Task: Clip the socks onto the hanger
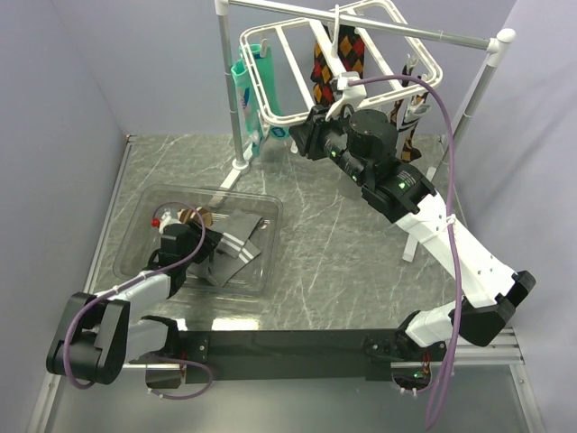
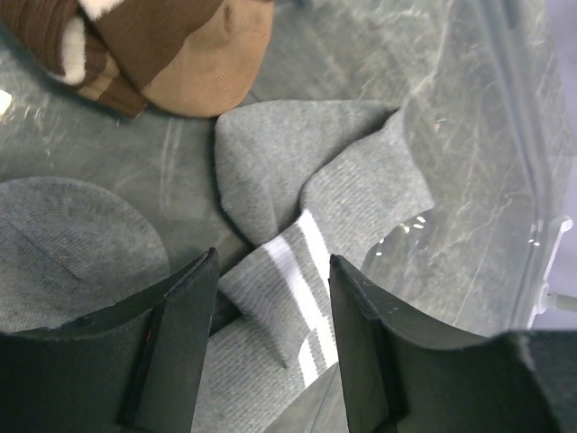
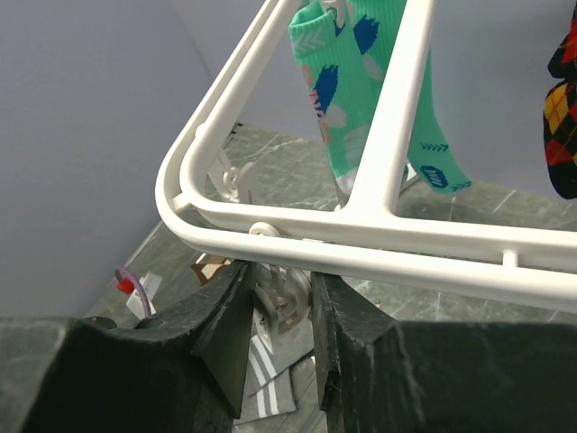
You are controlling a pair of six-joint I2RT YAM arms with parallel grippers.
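Note:
Grey socks with white stripes (image 2: 311, 262) lie folded in the clear bin (image 1: 270, 275). Over them, in the left wrist view, my left gripper hangs part open, its fingertips apart with no cloth visibly pinched. Another piece of grey sock (image 2: 72, 253) spreads at left. At the hanger's (image 1: 261, 113) front left corner, my right gripper is shut on a white clip (image 3: 281, 302) below the frame. Teal socks (image 3: 338, 90), argyle socks (image 1: 341, 63) and dark patterned socks (image 1: 406, 117) hang from the hanger.
A brown sock (image 2: 185, 50) rests in the bin beside the grey ones. The hanger is carried by a metal stand with a left post (image 1: 228, 81) and a right post (image 1: 478, 90). Bare marbled floor (image 1: 325, 244) lies right of the bin.

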